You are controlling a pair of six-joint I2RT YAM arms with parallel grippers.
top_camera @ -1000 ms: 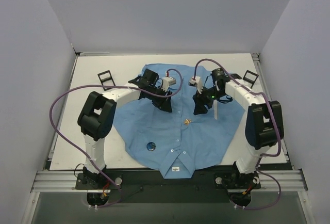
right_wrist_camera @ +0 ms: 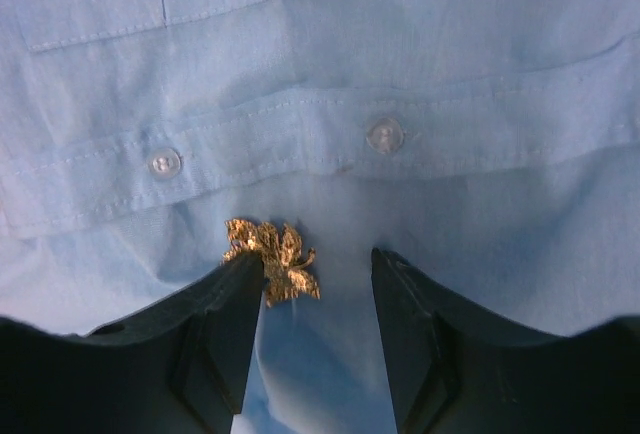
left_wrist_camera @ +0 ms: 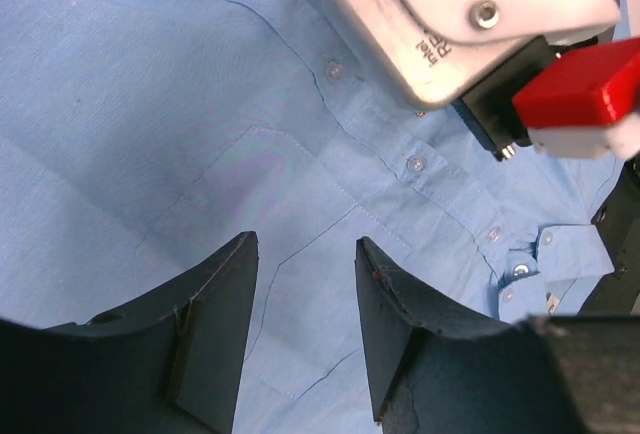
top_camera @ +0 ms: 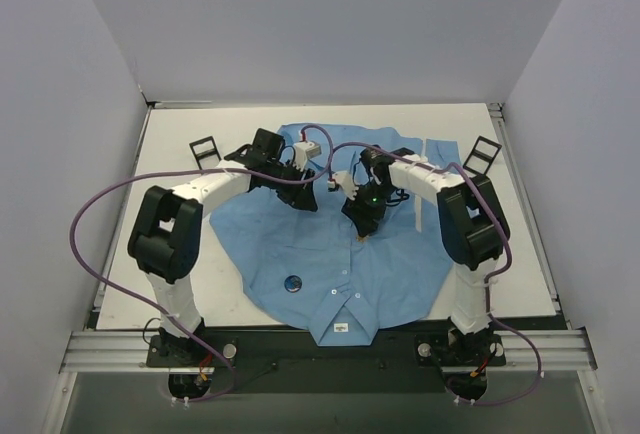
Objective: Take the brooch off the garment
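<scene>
A blue shirt (top_camera: 260, 264) lies spread on the white table. The gold, leaf-shaped brooch (right_wrist_camera: 277, 259) sits on it beside the button placket; in the top view the brooch (top_camera: 360, 237) is mostly under my right gripper (top_camera: 362, 216). In the right wrist view the open fingers of my right gripper are just over the fabric, the left finger at the brooch's lower edge. My left gripper (top_camera: 303, 199) hangs open over the shirt's left half; in the left wrist view its fingers (left_wrist_camera: 215, 304) have only cloth beneath them.
The right gripper's white housing (left_wrist_camera: 460, 24) is close beside the left gripper in the left wrist view. A round dark object (top_camera: 293, 283) lies on the shirt's lower left. Black frames (top_camera: 205, 152) lie at both back corners of the table.
My right gripper has moved left onto the brooch from its right side. My left gripper has also shifted left and slightly up in the top view, away from the placket.
</scene>
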